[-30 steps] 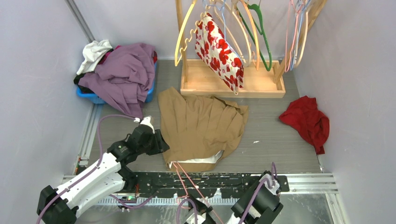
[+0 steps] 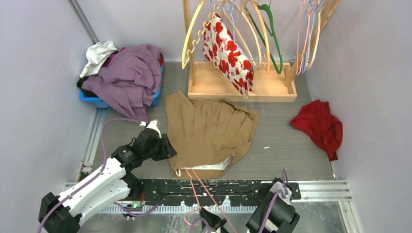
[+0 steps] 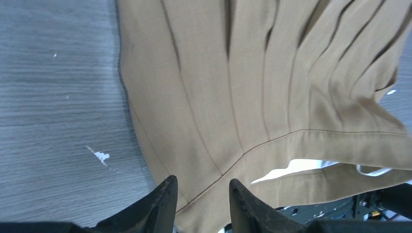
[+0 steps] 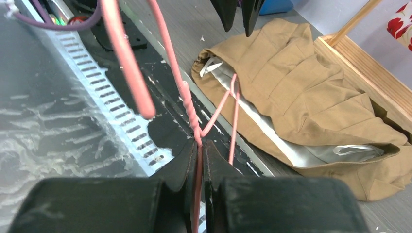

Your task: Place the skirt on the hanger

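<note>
The brown skirt lies flat on the table, its waistband opening facing the front edge and showing white lining. My right gripper is shut on the pink wire hanger near its twisted neck. One end of that hanger reaches the waist opening, as the right wrist view shows. Over the skirt's left front corner is my left gripper, its fingers apart and no cloth clearly pinched between them.
A wooden rack at the back carries several hangers and a red-flowered cloth. Piled clothes fill a blue basket at left. A red cloth lies at right; bare table separates it from the skirt.
The pink hanger and right gripper have shifted a little to the right, the hanger's end still by the waist opening. The left arm and the skirt look still.
</note>
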